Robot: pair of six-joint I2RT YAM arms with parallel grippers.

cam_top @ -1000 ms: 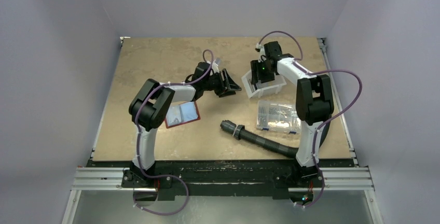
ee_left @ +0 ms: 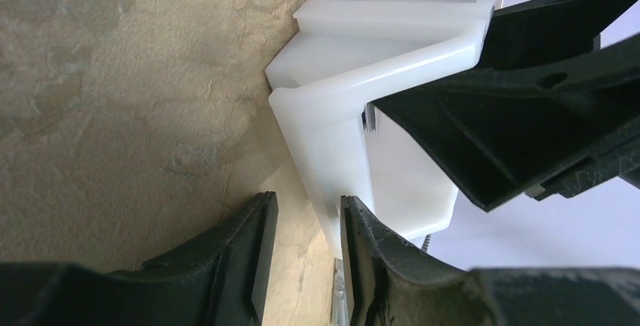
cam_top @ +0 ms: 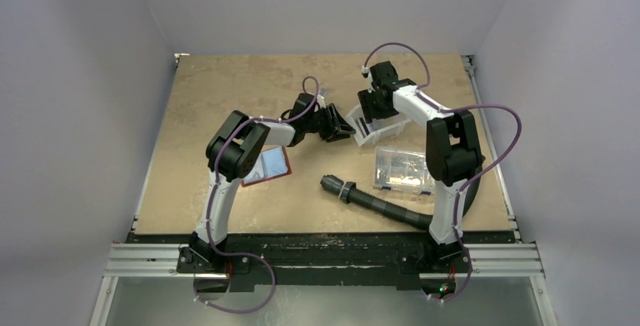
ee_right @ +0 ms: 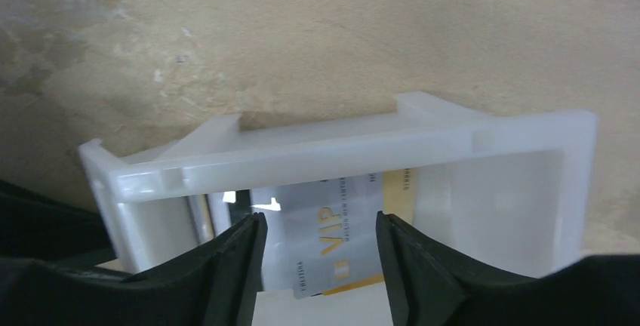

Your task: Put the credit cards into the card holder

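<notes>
A white open tray (cam_top: 368, 139) stands right of centre. Inside it, a silver card marked VIP (ee_right: 321, 228) lies over a yellow-edged card (ee_right: 398, 194), and edges of other cards show at one end. My right gripper is over the tray, its fingers parted above the VIP card with nothing visibly gripped. At the tray's left end is my left gripper, also open; one finger overlaps the tray's corner in the left wrist view, and contact cannot be told. A red-edged folder with pale blue pockets (cam_top: 276, 161), probably the card holder, lies open near the left arm.
A clear compartment box (cam_top: 404, 170) sits in front of the tray. A black ribbed hose (cam_top: 381, 205) runs along the front right. The table's left and back left are bare.
My left gripper has moved right to the tray's end. The tray shifted left. Over it, my right gripper has moved a little left.
</notes>
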